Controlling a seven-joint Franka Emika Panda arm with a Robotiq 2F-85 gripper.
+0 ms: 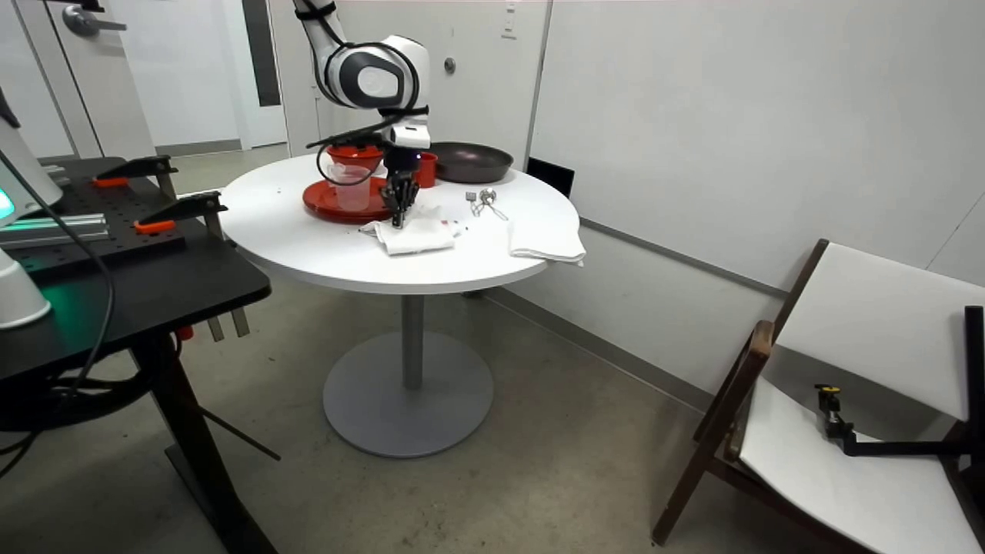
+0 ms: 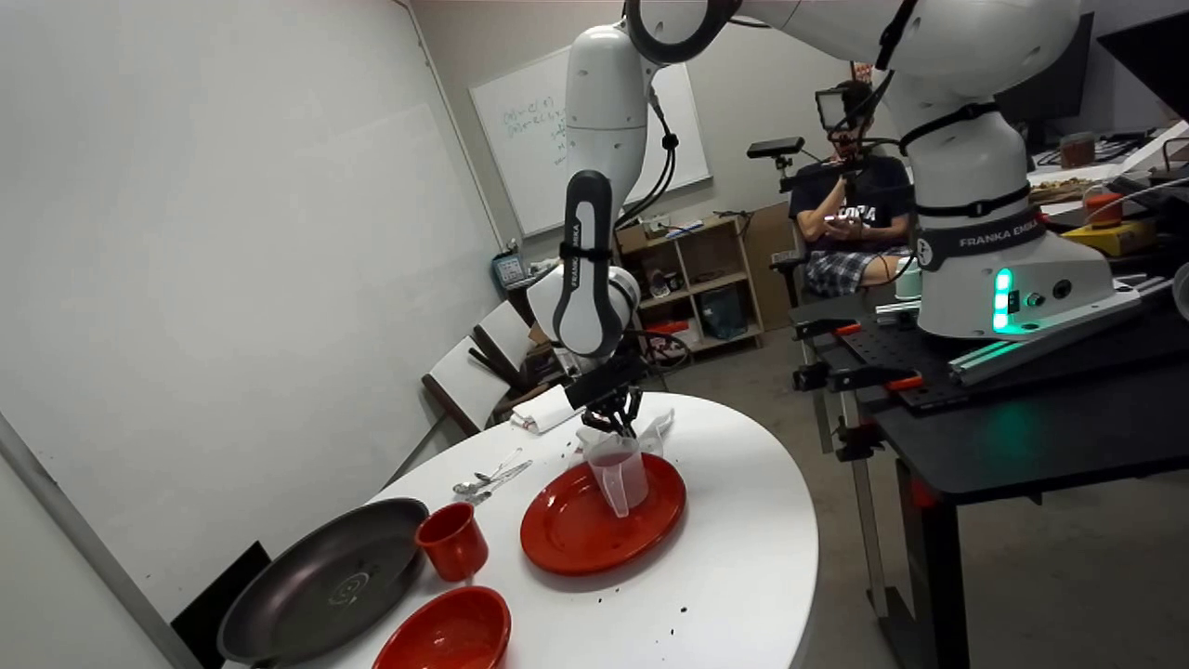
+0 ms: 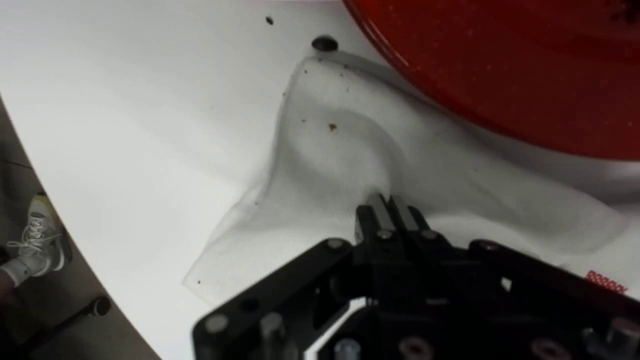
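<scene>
A crumpled white cloth (image 3: pixel 324 174) lies on the round white table, beside the rim of a red plate (image 3: pixel 432 78). Pressed down on its middle are the tips of my gripper, the two fingers together. The cloth bunches up at the tips, but whether a fold is pinched between them cannot be made out. From outside, the gripper (image 1: pixel 399 220) points down at the cloth (image 1: pixel 415 238) in front of the plate. In the second exterior view, a clear plastic cup (image 2: pixel 619 474) on the plate partly hides the cloth. Dark crumbs dot the cloth and table.
A red mug (image 2: pixel 453 543), a red bowl (image 2: pixel 446 632) and a dark pan (image 2: pixel 334 580) stand farther along the table. Metal utensils (image 1: pixel 485 200) and a folded white cloth (image 1: pixel 546 240) lie to the right. Bare tabletop (image 3: pixel 150 150) extends left of the cloth in the wrist view.
</scene>
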